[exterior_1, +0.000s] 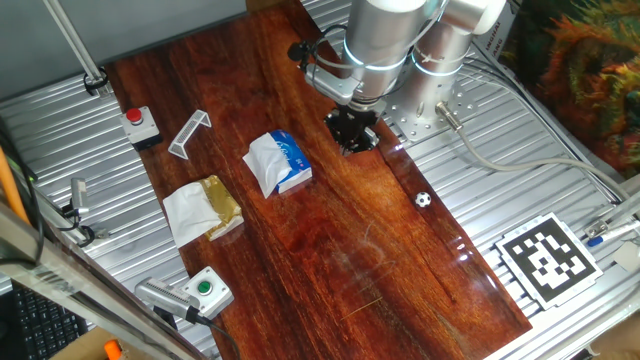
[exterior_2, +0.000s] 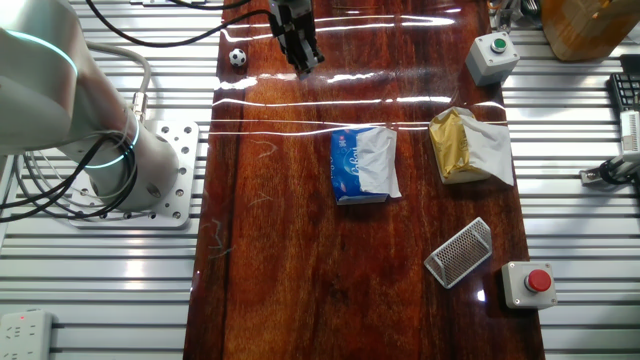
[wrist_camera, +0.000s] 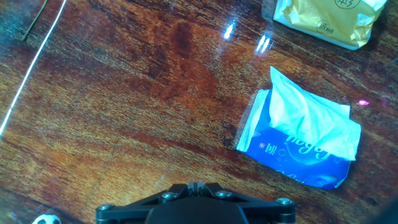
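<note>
My gripper is shut, its fingertips meeting at the bottom of the wrist view with nothing visible between them. From exterior view 1, the gripper (exterior_1: 347, 148) hangs above the wooden board near the robot's base. A blue tissue pack (exterior_1: 290, 160) with white tissue sticking out lies to the gripper's left there, clear of it. Farther off is a gold tissue pack (exterior_1: 222, 200), also with tissue pulled out. A small black-and-white ball (exterior_1: 423, 200) rests near the board's base-side edge, apart from the gripper.
A white perforated bracket (exterior_2: 460, 253), a red-button box (exterior_2: 528, 285) and a green-button box (exterior_2: 492, 58) sit along the board's far side. A marker board (exterior_1: 548, 259) lies on the slatted metal table. Much of the wooden board (exterior_1: 370, 290) is bare.
</note>
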